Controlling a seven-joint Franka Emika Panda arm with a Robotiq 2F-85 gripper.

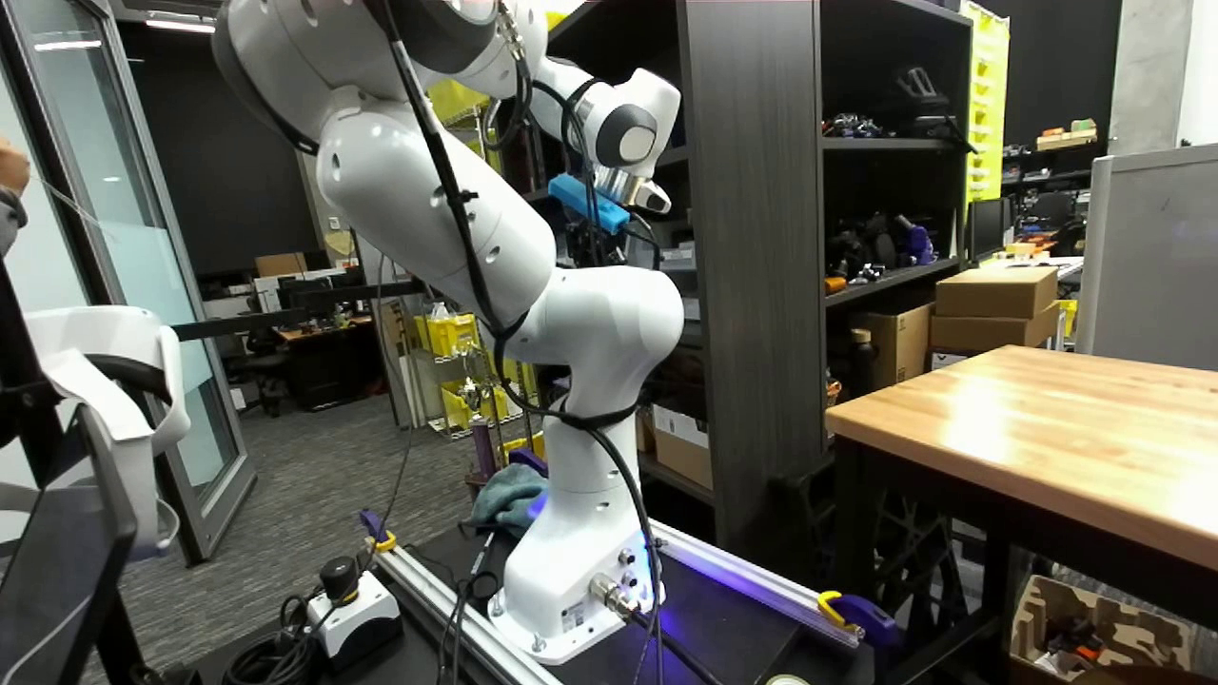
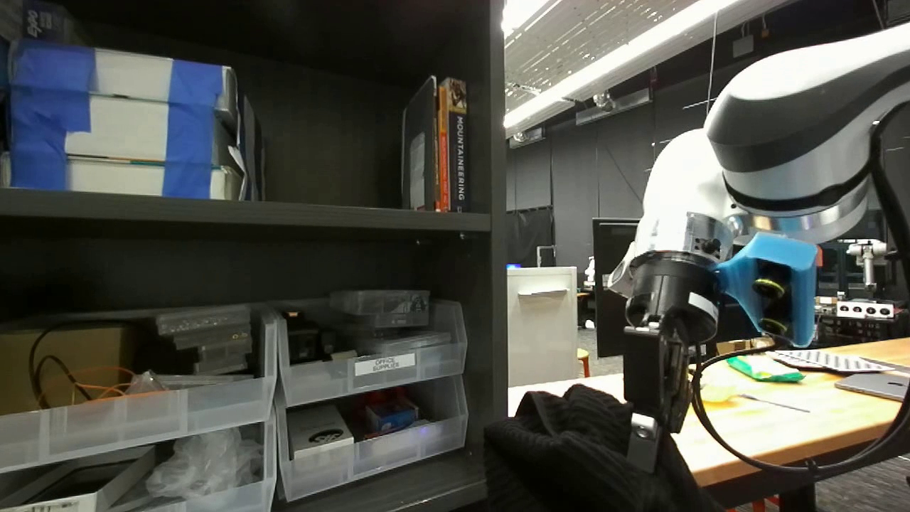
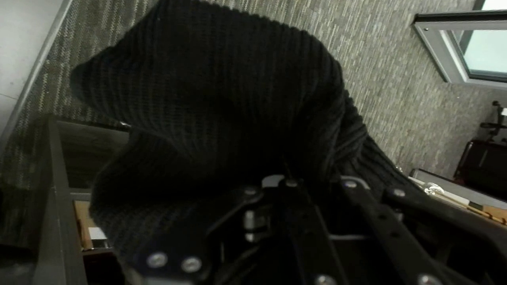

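A black ribbed knit cloth point(image 2: 571, 444) hangs in folds from my gripper point(image 2: 648, 427), whose fingers are shut on it. In the wrist view the same cloth point(image 3: 214, 90) fills the middle, bunched in front of the gripper, and its dark folds hide just where the fingertips pinch. Exterior view 1 shows only the blue camera mount point(image 1: 588, 200) on the wrist; the gripper and cloth are out of sight behind the arm and shelf.
A dark shelf unit point(image 2: 358, 217) stands left of the gripper, with clear plastic bins point(image 2: 371, 367) and several books point(image 2: 452, 145). Behind the gripper is a wooden table point(image 2: 768, 427) with a laptop point(image 2: 879, 384). Open carpet point(image 3: 380, 109) lies below.
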